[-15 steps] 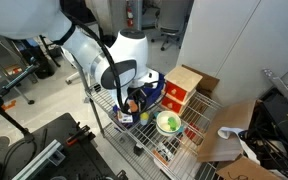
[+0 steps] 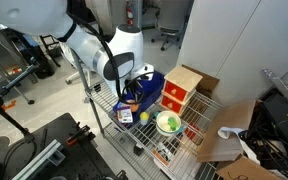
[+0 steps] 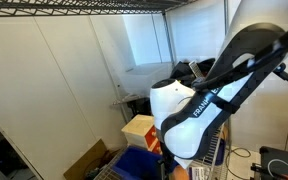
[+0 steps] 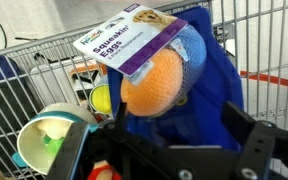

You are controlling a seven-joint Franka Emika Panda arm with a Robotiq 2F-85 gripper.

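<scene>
My gripper is open above a blue bin point(image 4: 212, 125), with its dark fingers point(image 4: 250, 143) set wide apart at the bottom of the wrist view. Inside the bin lies a plush toy with an orange part point(image 4: 152, 85) and a light-blue part, carrying a purple and white "Squeakin' Eggs" card point(image 4: 131, 42). The toy is just ahead of the fingers, and I cannot tell how far below them it sits. Exterior view 1 has the arm covering part of the blue bin point(image 2: 154, 84).
A white bowl point(image 2: 169, 122) with pale green contents and a yellow cup point(image 2: 144, 117) stand on the wire rack near the bin. Wooden drawers with red fronts point(image 2: 174, 90) are behind. Open cardboard boxes point(image 2: 229, 135) lie to the right.
The arm's white link has shifted and turned a little in exterior view 1, showing more of the blue bin. The bowl, drawers and boxes have stayed in place.
</scene>
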